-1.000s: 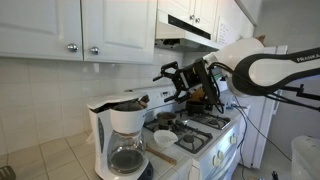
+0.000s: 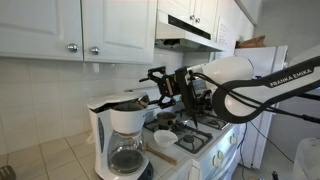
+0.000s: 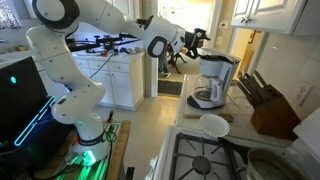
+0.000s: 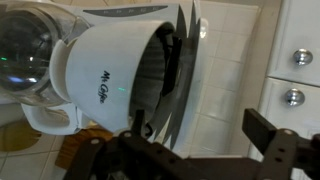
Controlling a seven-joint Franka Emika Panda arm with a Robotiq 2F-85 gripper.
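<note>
A white coffee maker [image 2: 127, 122] stands on the tiled counter, its glass carafe [image 2: 126, 155] in place below. In the wrist view, the white basket housing [image 4: 108, 72] bears the words "Mr. Coffee", and its top looks open onto a dark inside. My gripper is above the machine with its dark fingers spread wide; nothing shows between them. From the second exterior view, the gripper [image 3: 196, 42] hangs over the top of the coffee maker [image 3: 212, 78]. Whether a finger touches the machine, I cannot tell.
A white bowl-like dish [image 3: 214, 125] sits between the coffee maker and the gas stove [image 3: 200, 160]. A knife block [image 3: 262, 105] stands near the wall, and a large pot [image 3: 275, 165] is on the stove. White cabinets [image 2: 100, 30] hang overhead.
The arm has shifted a little leftward in the first exterior view, bringing the gripper closer to the coffee maker's top. The coffee maker and the dish have stayed put.
</note>
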